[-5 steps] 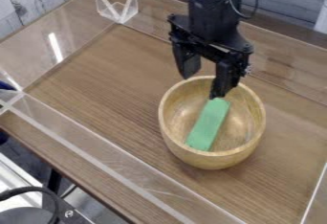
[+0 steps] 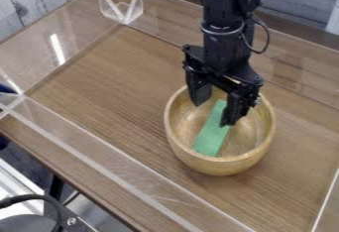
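My black gripper (image 2: 220,99) is lowered at the top centre, its open fingers reaching into a round tan bowl (image 2: 217,160) on the wooden table. A green oblong object (image 2: 212,137) lies in the bowl, just below the fingers, partly hidden by them at its upper end. Whether the fingers touch it I cannot tell.
A small clear angular object (image 2: 122,4) sits at the back left of the table (image 2: 79,97). The left and right of the bowl are clear. A dark round item (image 2: 34,214) shows at the bottom left corner.
My gripper has come down and forward toward the green object, covering more of the bowl's upper part.
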